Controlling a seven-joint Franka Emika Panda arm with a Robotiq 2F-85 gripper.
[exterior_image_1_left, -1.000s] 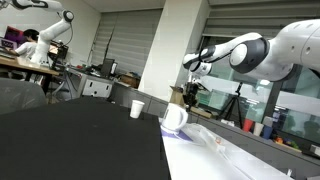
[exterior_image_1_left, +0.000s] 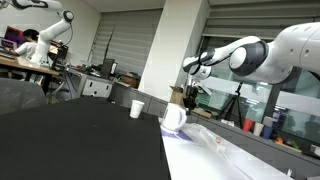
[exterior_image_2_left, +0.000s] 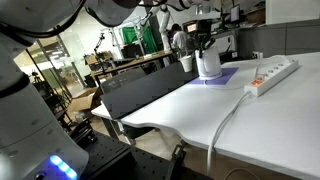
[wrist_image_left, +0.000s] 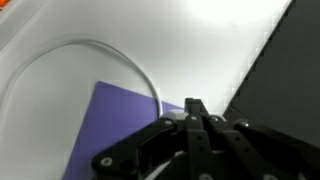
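Observation:
A white kettle-like vessel (exterior_image_1_left: 174, 117) stands upright at the table's edge in exterior view 1. In exterior view 2 the same vessel (exterior_image_2_left: 209, 65) rests on a purple mat (exterior_image_2_left: 228, 75). My gripper (exterior_image_1_left: 187, 104) is above and close to it; whether they touch cannot be told. From the wrist, the gripper appears shut, with nothing clearly visible between its fingers. The purple mat (wrist_image_left: 110, 125) lies below, crossed at its edge by a white cable (wrist_image_left: 125, 60). The vessel is largely hidden in the wrist view.
A white cup (exterior_image_1_left: 137, 109) stands on the dark table surface (exterior_image_1_left: 90, 140). A white power strip (exterior_image_2_left: 272, 77) with a trailing cable (exterior_image_2_left: 222, 125) lies beside the mat. The white tabletop (exterior_image_2_left: 180, 120) in front is mostly bare.
The arm's upper links have shifted slightly, with the gripper staying near the vessel. The vessel and cup have not visibly moved.

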